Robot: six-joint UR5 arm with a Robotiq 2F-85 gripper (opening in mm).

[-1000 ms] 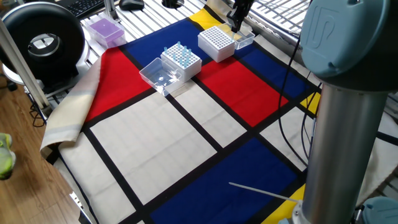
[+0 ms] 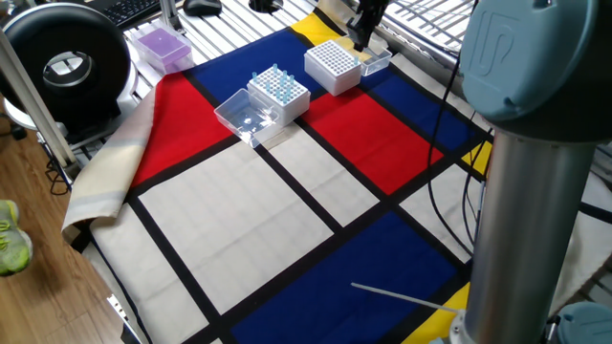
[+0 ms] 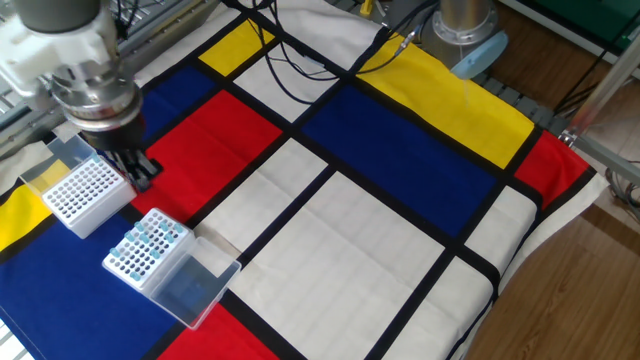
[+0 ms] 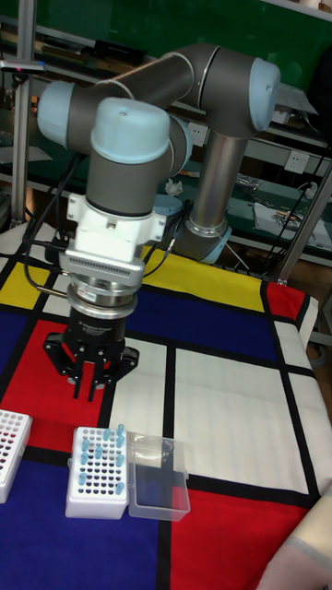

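A white tip rack (image 2: pixel 278 93) with several pale blue tips standing in its top rests on the patterned cloth, its clear lid (image 2: pixel 251 117) folded open beside it. Nearby is a second white rack (image 3: pixel 88 197), whose holes show no blue tips; it has a clear lid too. My black gripper (image 4: pixel 86 395) points down, above the cloth and behind the tipped rack in exterior view 3. Its two thin fingers stand close together with a narrow gap, and no object shows between them. In exterior view 2 the gripper (image 3: pixel 146 178) appears beside the empty rack, apart from the blue tips.
A purple-topped box (image 2: pixel 163 49) stands at the far left corner. Dark cables (image 3: pixel 290 60) loop near the arm's base. A thin rod (image 2: pixel 406 298) sticks out from the base. The cloth's large white and blue panels are clear.
My gripper has shifted very slightly to the left in exterior view 1 since a second ago. The racks and lids have stayed in place.
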